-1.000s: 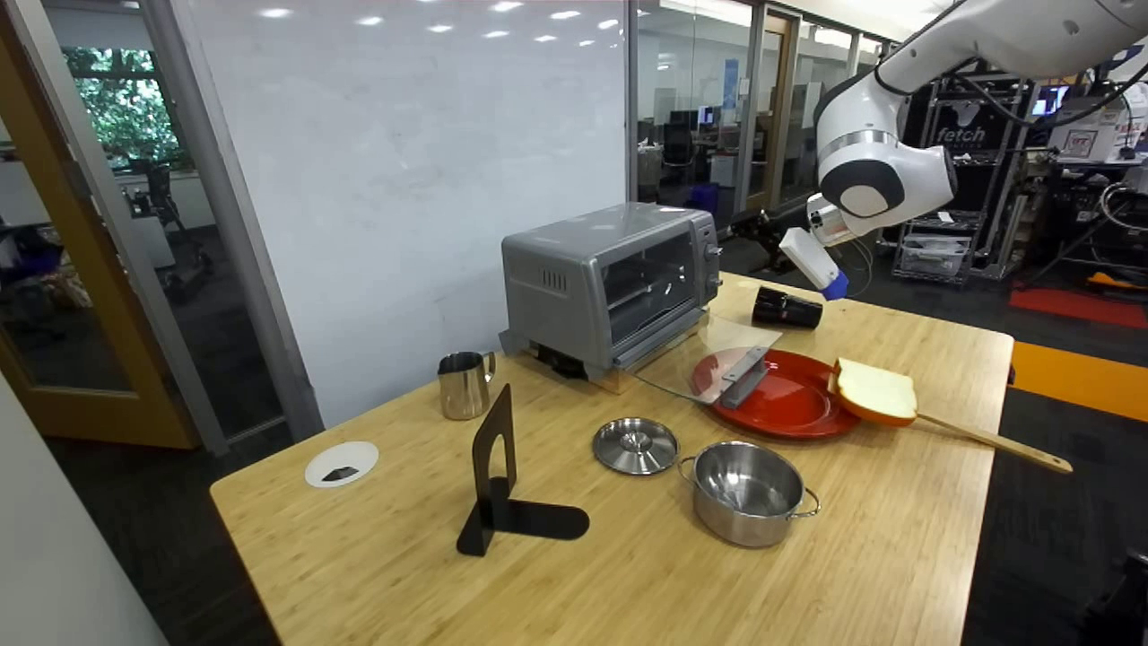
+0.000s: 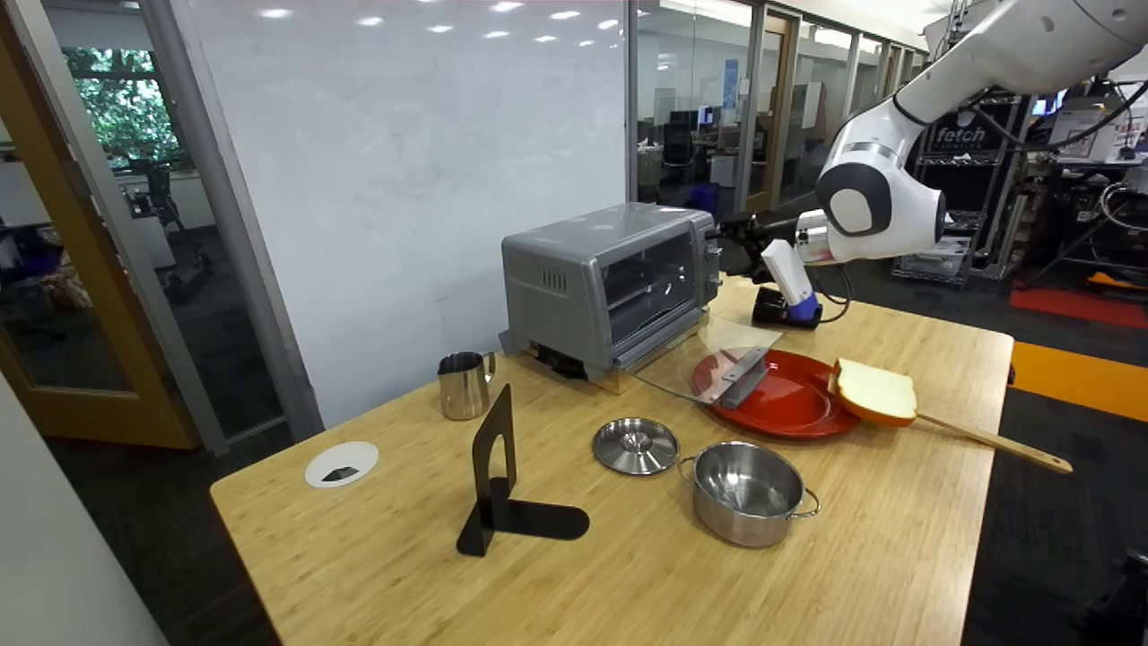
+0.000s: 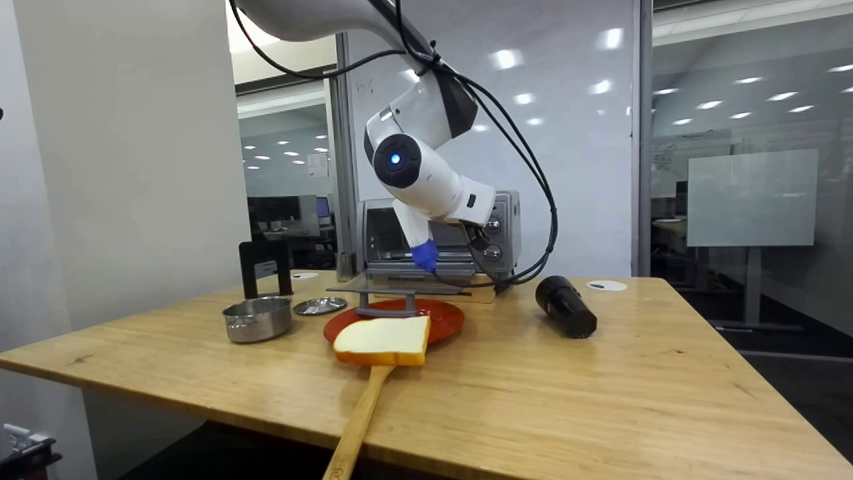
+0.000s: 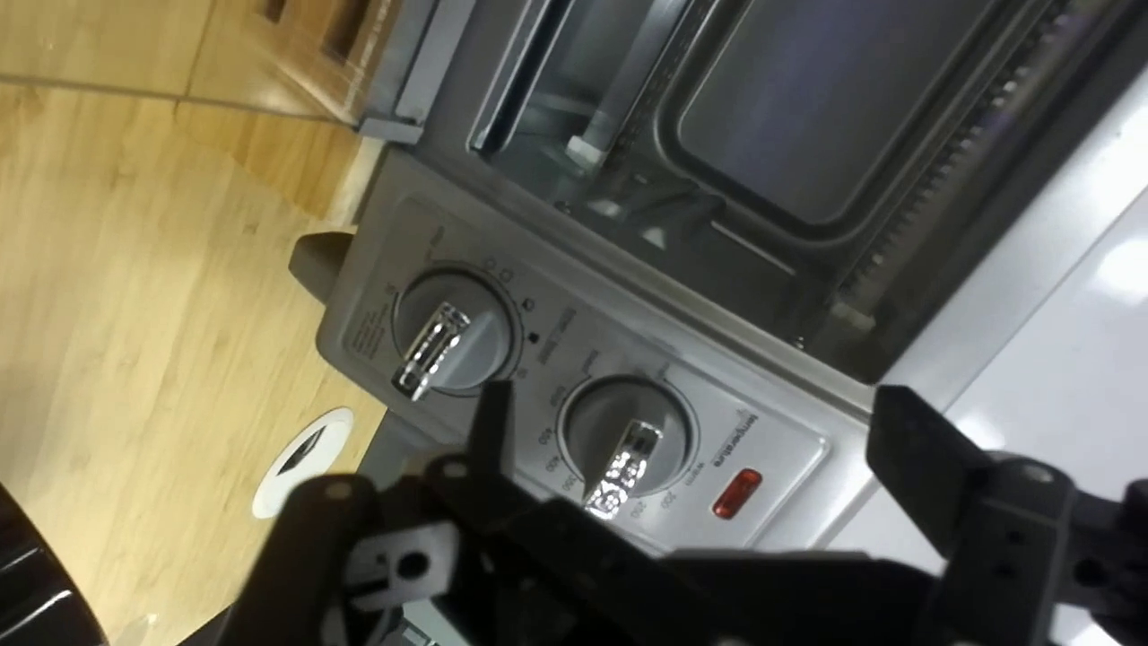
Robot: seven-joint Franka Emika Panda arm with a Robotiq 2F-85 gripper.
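Note:
A grey toaster oven stands against the whiteboard, its glass door folded down. My gripper is open in front of the oven's control panel. Between its spread fingers, in the wrist view, appears the temperature knob with a shiny handle; whether anything touches it cannot be told. A second knob sits left of the left finger. The red indicator lies nearer the right finger. In exterior view 2 the arm hides the gripper.
The open door overhangs a red plate. Bread rests on a wooden spatula at the plate's edge. A black cylinder lies near the arm. A pot, lid, pitcher and black bookend stand farther off.
The arm has lowered and moved toward the oven, bringing my gripper close to the control panel side. The oven and table objects look unmoved.

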